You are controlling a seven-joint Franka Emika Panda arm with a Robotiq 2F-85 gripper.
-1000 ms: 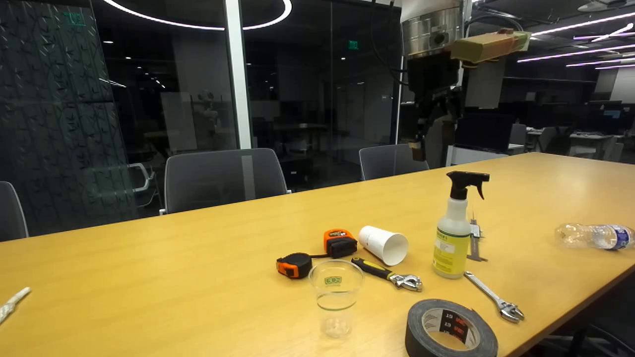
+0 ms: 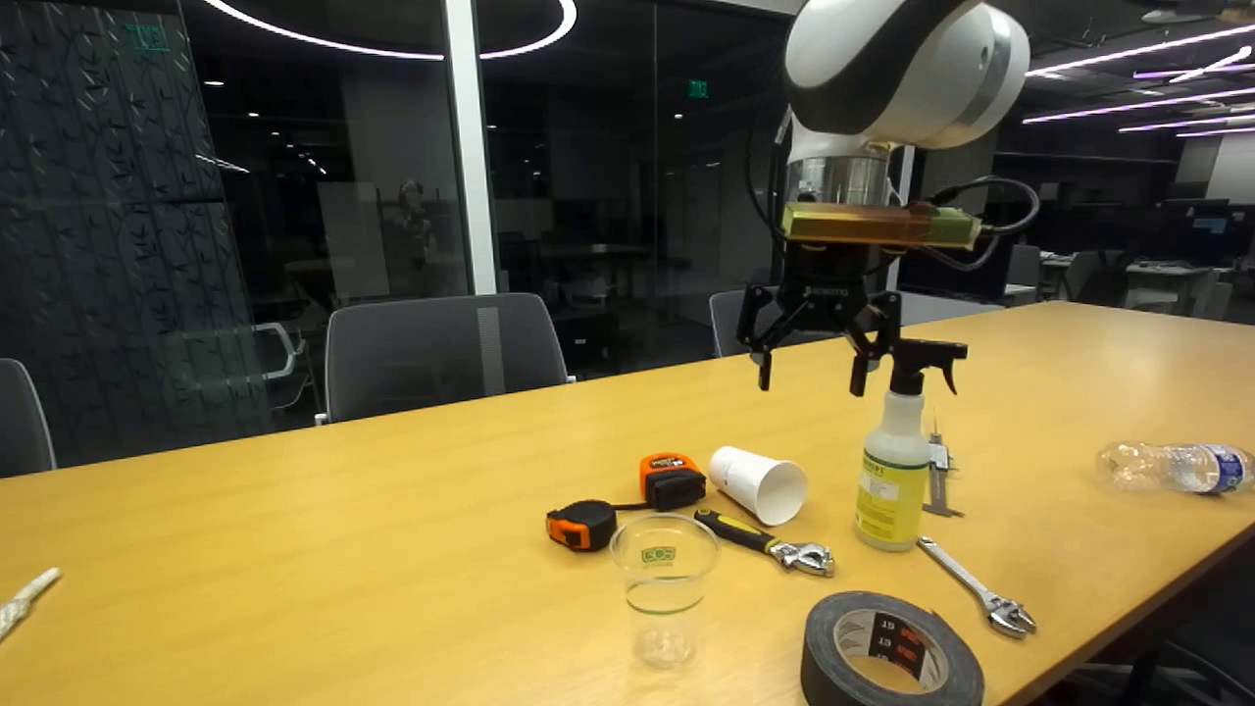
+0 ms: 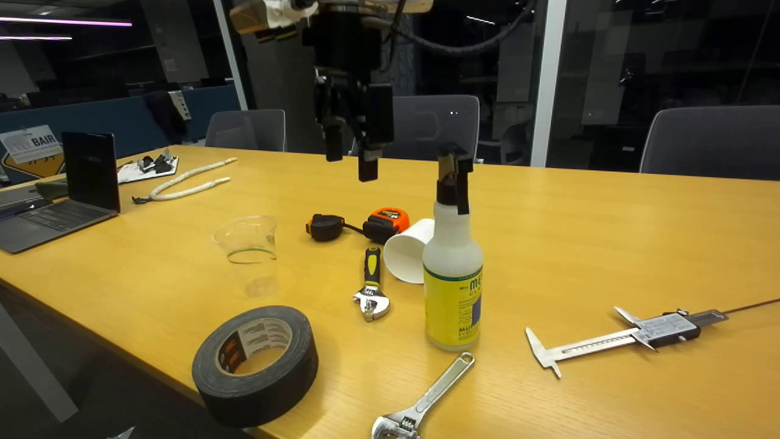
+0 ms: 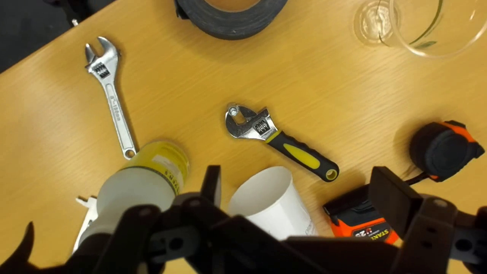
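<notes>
My gripper hangs open above the table, its fingers apart with nothing held. In the wrist view a white paper cup on its side shows below and between the fingers. The yellow-labelled spray bottle stands upright, close to the cup. A wrench with a black and yellow handle lies beside the cup's mouth. Two orange and black tape measures sit behind that wrench; in the wrist view a finger partly covers one of them. A plain silver wrench rests near the bottle's base.
A clear plastic cup stands upright near a roll of black tape at the front. Metal calipers and a plastic bottle lie to the side. A laptop and white rope occupy the table's other end.
The gripper has come down and turned, so both fingers now show spread apart in exterior view 1. The objects on the table have stayed where they were.
</notes>
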